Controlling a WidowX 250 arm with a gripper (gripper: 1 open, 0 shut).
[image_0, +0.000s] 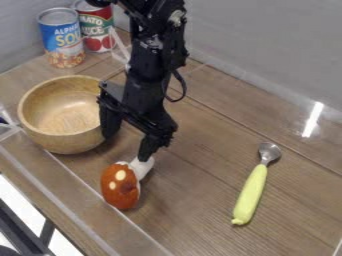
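My black gripper (134, 132) hangs low over the wood counter, beside the bowl's right side and just above a small toy mushroom (120, 185) with an orange cap, white spots and a pale stem. The fingers reach down by the stem; whether they touch it or are open or shut is hard to tell. A tan bowl (40, 110) sits at the left, partly behind the gripper.
A soup can (63, 40) and a red can (99, 18) stand at the back left. A spoon (251, 190) with a pale yellow handle lies at the right. The middle right of the counter (227, 120) is clear.
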